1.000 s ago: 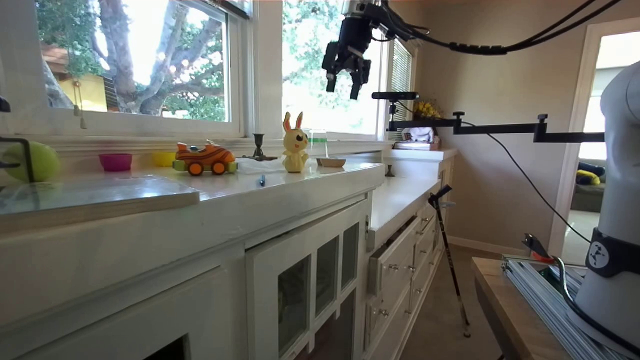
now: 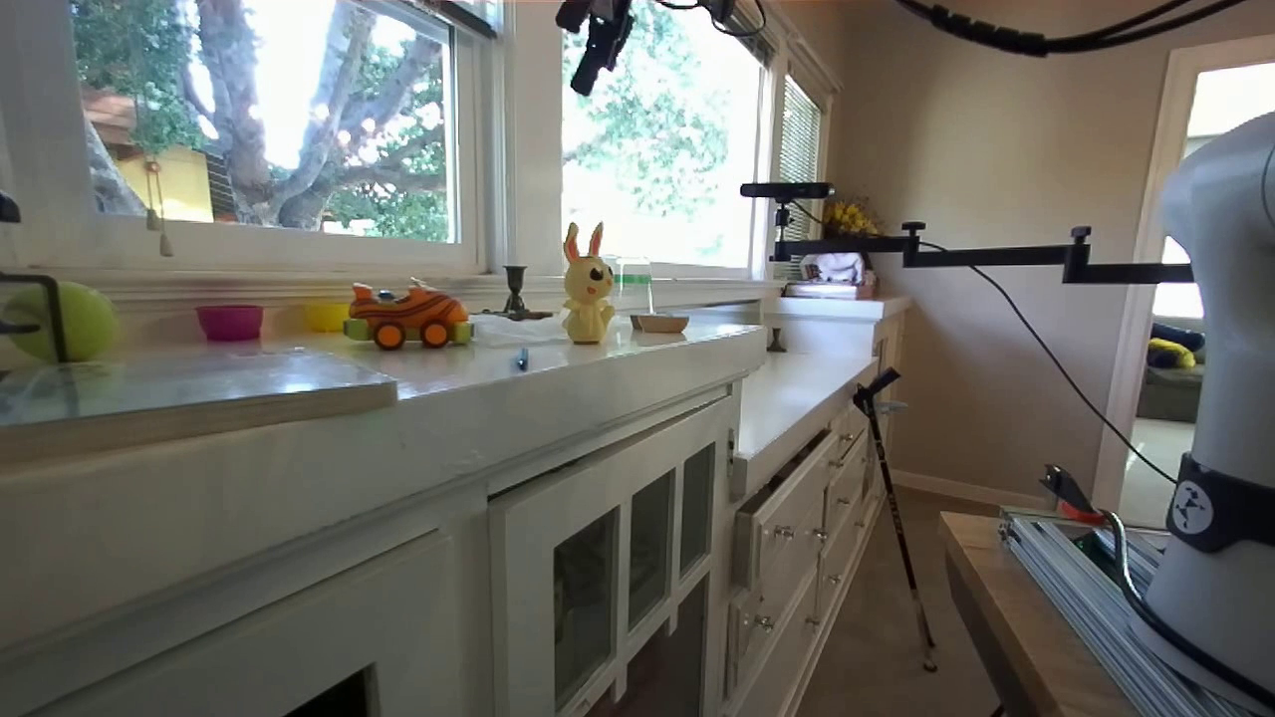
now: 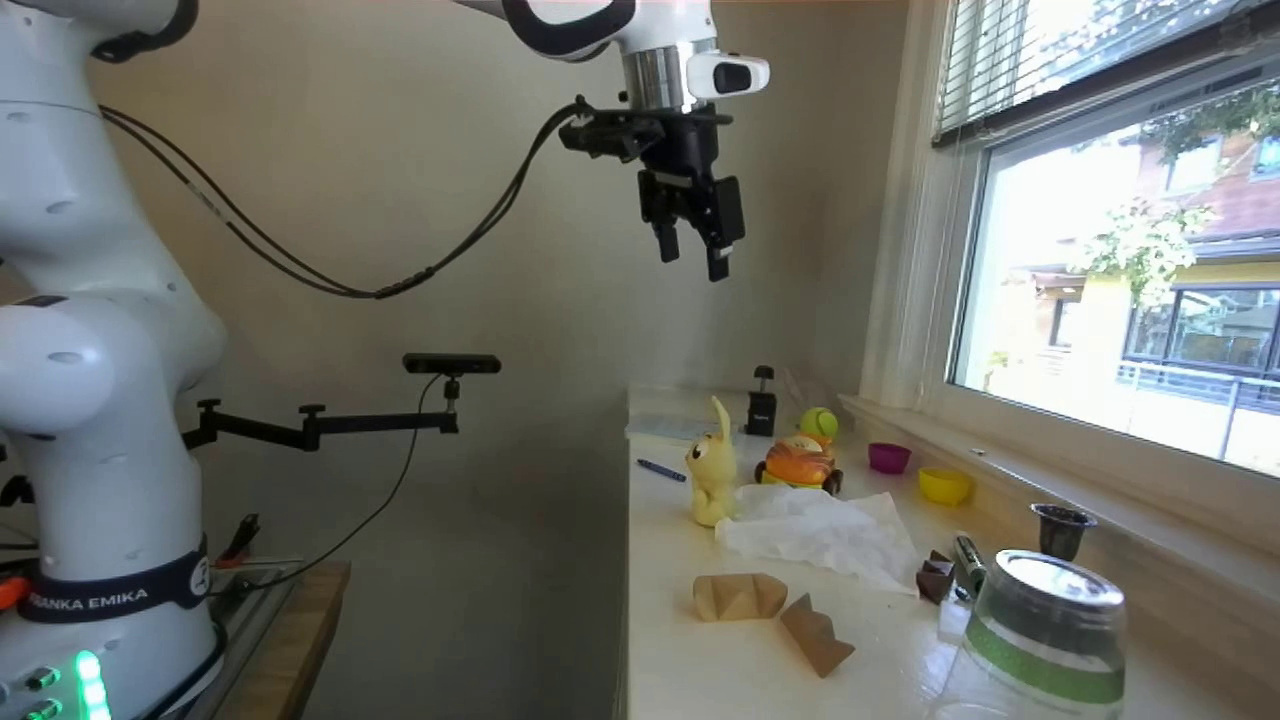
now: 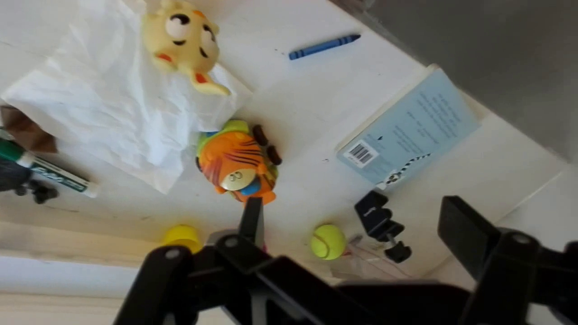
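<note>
High above the white counter [image 3: 672,672] hangs my gripper [image 3: 693,266], pointing down, touching nothing. In the wrist view its fingers stand wide apart, so the gripper is open and empty. Below it lie an orange toy car [image 4: 238,162], a yellow rabbit figure [image 4: 187,40] beside crumpled white paper [image 4: 124,103], a blue crayon [image 4: 323,48], a light-blue book [image 4: 412,127] and a tennis ball [image 4: 328,241]. Against the window side sit a magenta cup [image 3: 889,457] and a yellow cup [image 3: 945,485]. A green-capped marker [image 4: 54,172] lies past the paper.
An upturned clear cup [image 3: 1044,624] stands at the near window side. Two folded brown paper pieces, one a small box [image 3: 738,596], lie in front of the rabbit. A black clamp [image 4: 379,219] sits by the book. Bare counter shows between crayon and book.
In exterior view 1 my gripper has moved left and upward, so that only its lower part shows at the top edge. The objects on the counter have not moved.
</note>
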